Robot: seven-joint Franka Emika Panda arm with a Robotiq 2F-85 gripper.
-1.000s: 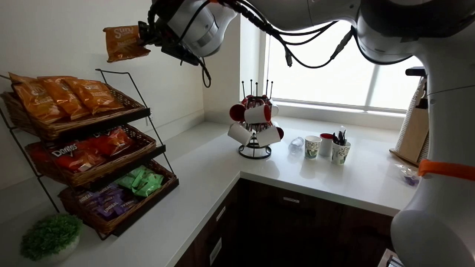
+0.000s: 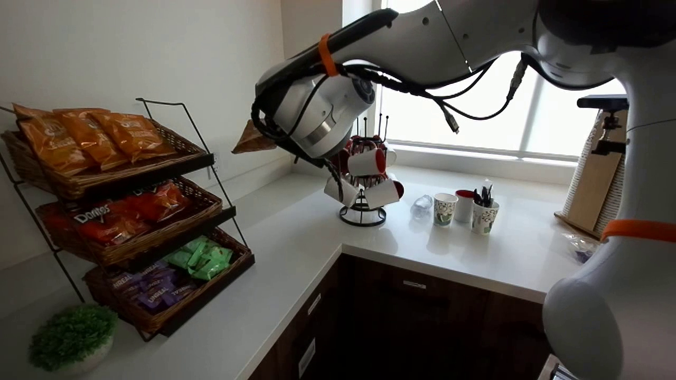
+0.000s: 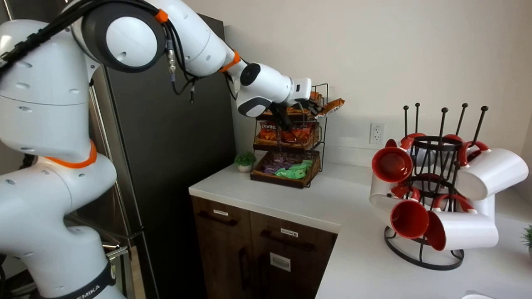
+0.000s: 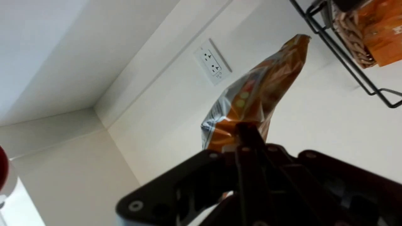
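An orange chip bag (image 4: 256,94) is pinched at its edge by my gripper, whose dark fingers are shut on it. In exterior view 1 the held bag (image 2: 253,139) sticks out past the arm's wrist, to the right of the snack rack and above the counter. Exterior view 2 has the bag (image 3: 331,106) beside the rack's top tier, tilted, touching nothing below it. The fingers are mostly hidden behind the arm in exterior view 1. Similar orange bags (image 2: 130,136) lie in the rack's top basket.
The three-tier wire rack (image 2: 234,220) holds red Doritos bags (image 2: 130,212) and purple and green packets (image 2: 203,256) below. A mug tree (image 3: 424,254) with several mugs stands in the corner, near cups (image 2: 444,209). The counter (image 2: 279,221) between rack and mugs is clear.
My arm has swung right and down with the orange bag, from above the rack's top tier to the right of it, over the counter side. The bag stays in the gripper.
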